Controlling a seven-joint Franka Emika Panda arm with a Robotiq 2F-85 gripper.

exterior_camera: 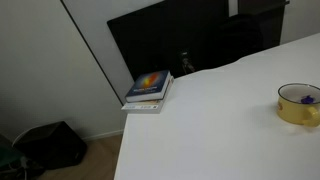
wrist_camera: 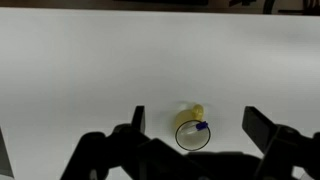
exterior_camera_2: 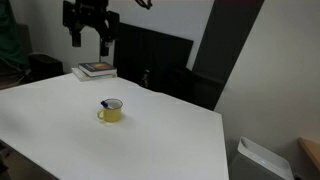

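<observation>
A yellow enamel mug with a dark rim (exterior_camera: 297, 112) stands upright on the white table at the right edge of exterior view 1. In exterior view 2 the same mug (exterior_camera_2: 113, 115) is left of centre. Something small and blue (wrist_camera: 202, 126) shows in its mouth in the wrist view; what it is I cannot tell. My gripper (exterior_camera_2: 90, 45) hangs high above the table, open, its two dark fingers (exterior_camera_2: 76, 40) wide apart with nothing between them. From the wrist view, the mug lies well below the gripper, between the fingertips in the picture but not touched.
Two stacked books (exterior_camera: 149, 86), the top one dark blue, lie at the table's far edge. Most of the white table (exterior_camera_2: 165, 135) is bare. A dark screen or panel (exterior_camera_2: 160, 60) stands behind it, and a white bin (exterior_camera_2: 264, 160) sits off the table at the right.
</observation>
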